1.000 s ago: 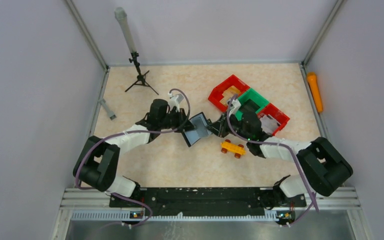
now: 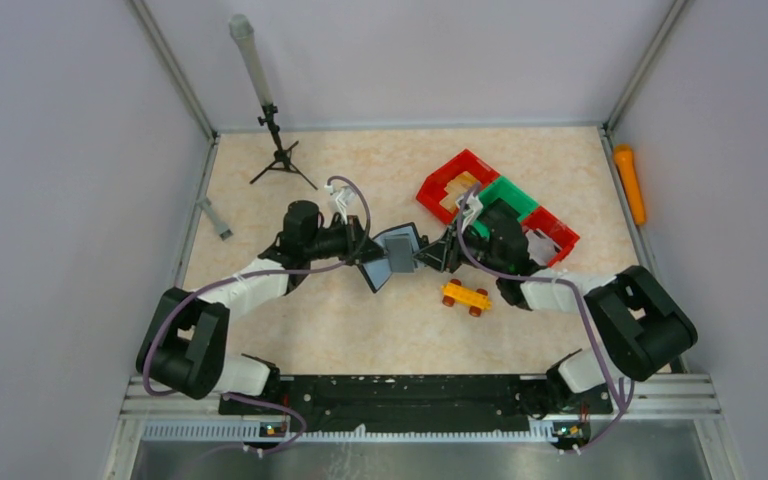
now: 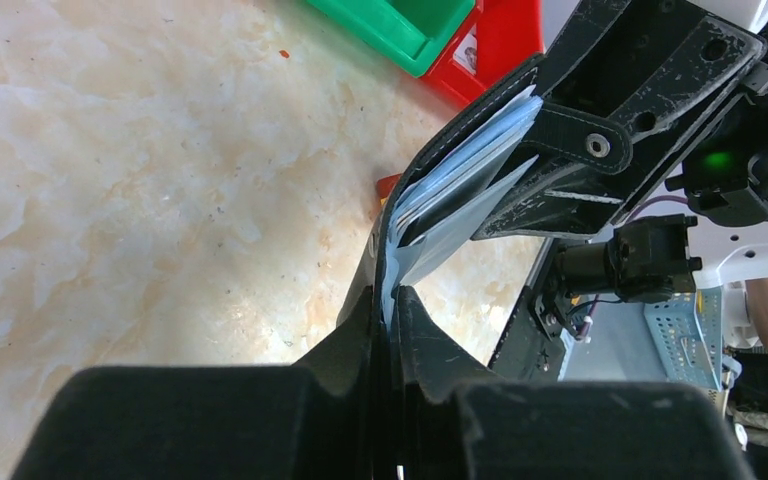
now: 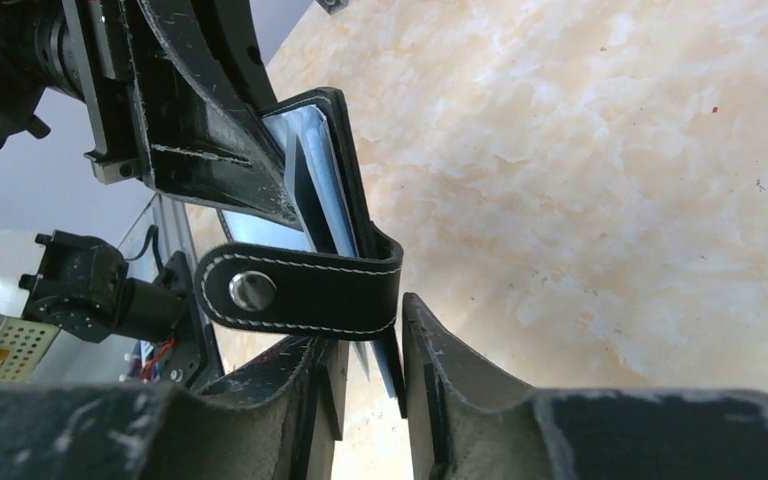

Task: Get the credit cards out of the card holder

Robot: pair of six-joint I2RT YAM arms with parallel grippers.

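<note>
The black card holder (image 2: 380, 270) is raised between both grippers, open, with light-blue sleeves and cards (image 3: 465, 170) along its inside. My left gripper is shut on one edge of it. My right gripper is at the other end, its fingers either side of the lower part of the holder and cards, part open. A strap with a snap (image 4: 300, 290) hangs in front of these fingers. Whether the right fingers press on anything is hard to tell.
Red and green bins (image 2: 505, 195) stand at the back right. A yellow toy skateboard (image 2: 466, 297) lies just below the right gripper. A tripod (image 2: 280, 155) stands at the back left. The front middle of the table is clear.
My left arm has drawn slightly to the left. The card holder between the grippers has shifted and looks more upright in the top view. The right arm has moved little.
</note>
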